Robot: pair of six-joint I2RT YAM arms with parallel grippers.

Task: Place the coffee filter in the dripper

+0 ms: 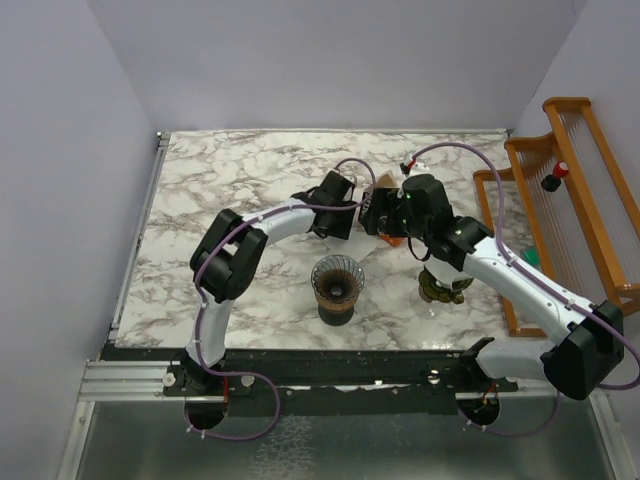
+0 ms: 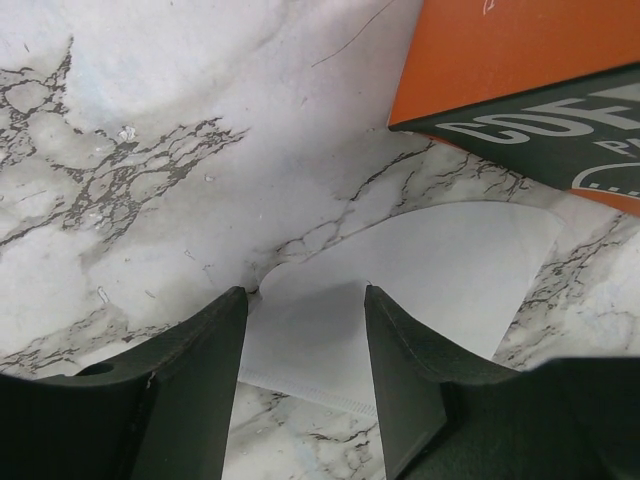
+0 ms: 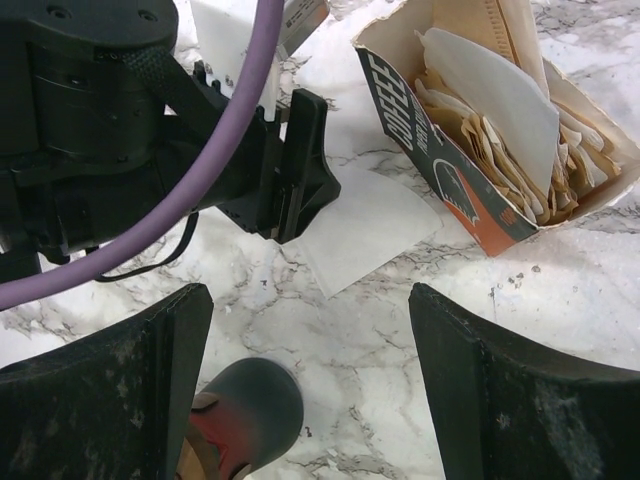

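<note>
A white coffee filter [image 2: 450, 270] lies flat on the marble table beside the orange coffee filter box [image 2: 510, 70]. My left gripper is down at the filter's narrower edge, fingers apart, part of the filter between and under the tips; the right wrist view shows it over the filter's left part [image 3: 370, 225]. My right gripper hangs open above the table, right of the left one, nothing between its fingers. The dripper with a wire rim [image 1: 336, 285] stands in front of my left gripper in the top view.
The filter box [image 3: 470, 200] holds more filters. A glass vessel [image 1: 440, 285] stands at right under my right arm, and a wooden rack [image 1: 575, 200] stands at the far right. The table's left side is clear.
</note>
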